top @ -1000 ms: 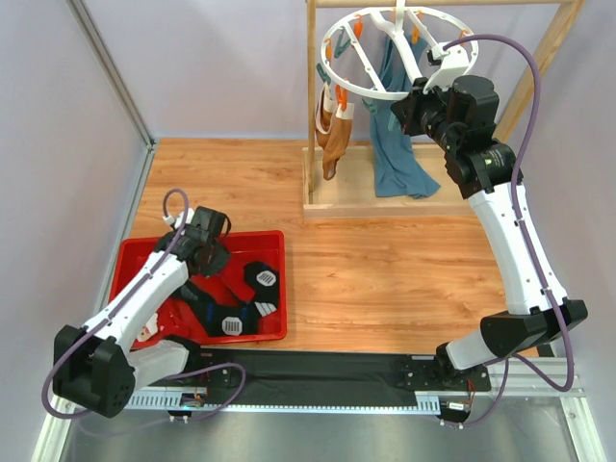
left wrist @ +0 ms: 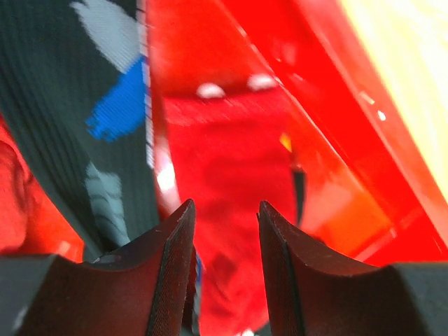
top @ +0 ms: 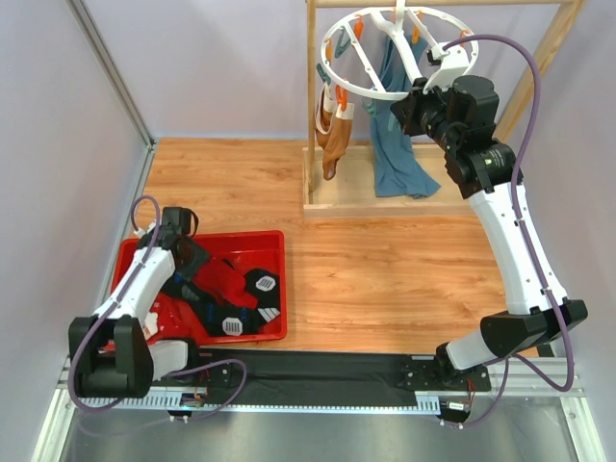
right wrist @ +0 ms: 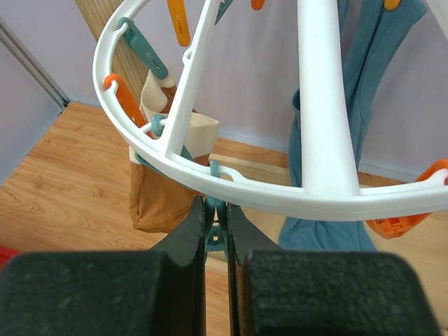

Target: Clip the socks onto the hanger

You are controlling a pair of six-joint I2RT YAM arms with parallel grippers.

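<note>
Socks lie piled in the red bin (top: 282, 289): a red sock (left wrist: 231, 168) and dark socks (left wrist: 70, 105). My left gripper points down over the red sock, fingers apart, nothing visibly between them. The white hanger ring (top: 383, 94) hangs from the wooden frame, with brown socks (top: 339, 140) and blue cloth (top: 399, 164) below it, and orange and teal clips. My right gripper is shut on a teal clip (right wrist: 213, 236) at the ring's near rim.
The wooden stand base (top: 337, 207) is at the back. Bare tabletop (top: 385, 279) lies between the bin and my right arm.
My right arm has stayed still at the hanger.
</note>
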